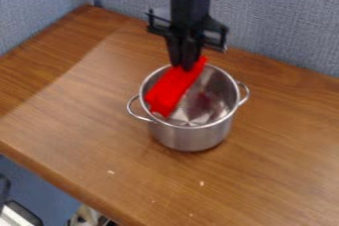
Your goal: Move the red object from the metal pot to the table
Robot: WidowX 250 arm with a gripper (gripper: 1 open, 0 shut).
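The red object [173,87], a long bar, hangs tilted across the mouth of the metal pot [193,137]. Its upper end is held by my gripper [191,59], which is shut on it above the pot's back rim. The bar's lower end reaches over the left part of the pot's opening; whether it touches the rim I cannot tell. The table [79,96] is brown wood, with the pot standing right of its middle.
Two loop handles stick out from the pot, at left and right. Bare table lies on both sides of it. Grey-blue partitions [284,17] close off the back. Dark equipment [19,210] sits beyond the table's front-left edge.
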